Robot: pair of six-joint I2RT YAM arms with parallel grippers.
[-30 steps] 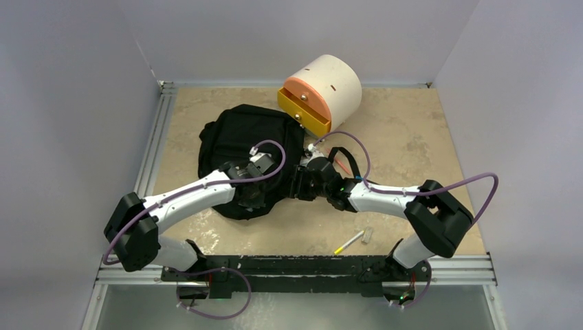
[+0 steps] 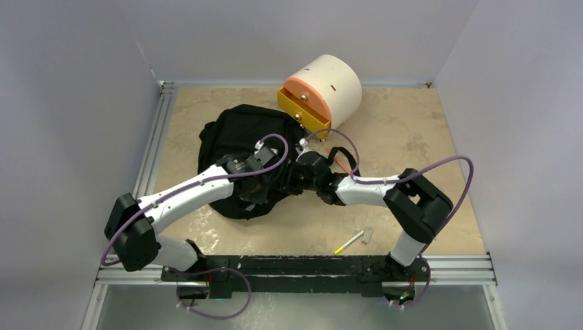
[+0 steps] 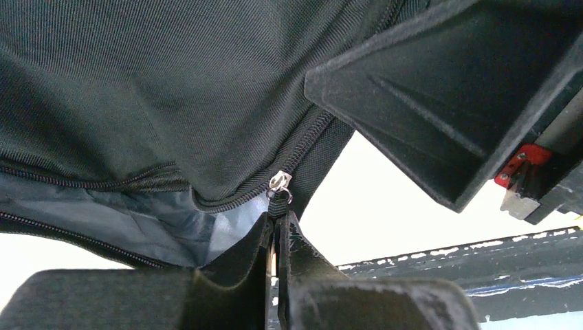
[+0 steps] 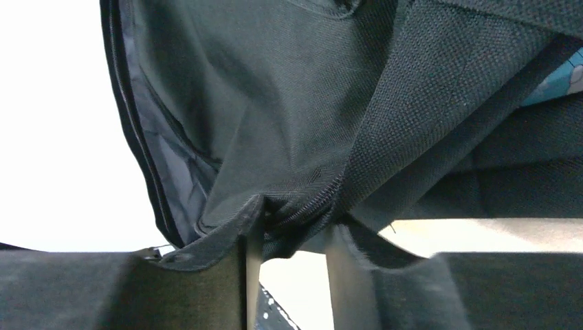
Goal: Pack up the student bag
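The black bag (image 2: 240, 132) lies flat at the left of the table, its front edge bowed toward me. My left gripper is shut on the zipper pull (image 3: 279, 183) at a corner of the bag. Beside that corner the zipper gapes and grey lining (image 3: 155, 216) shows. My right gripper stands partly open at the bag's right edge, with a fold of black fabric (image 4: 309, 203) between its fingers but not clamped. From above, both grippers' tips are mostly hidden against the black cloth.
A white cylinder cabinet (image 2: 337, 82) with a pulled-out yellow drawer (image 2: 302, 113) stands behind the bag. A black looped item (image 2: 347, 155) lies right of the bag. Near the front are a yellow-tipped marker (image 2: 349, 243) and a small grey block (image 2: 367, 235). The table's right side is clear.
My right arm has shifted left, bringing its gripper from beside the bag onto its right edge. The left arm has barely moved, and the bag lies almost as before.
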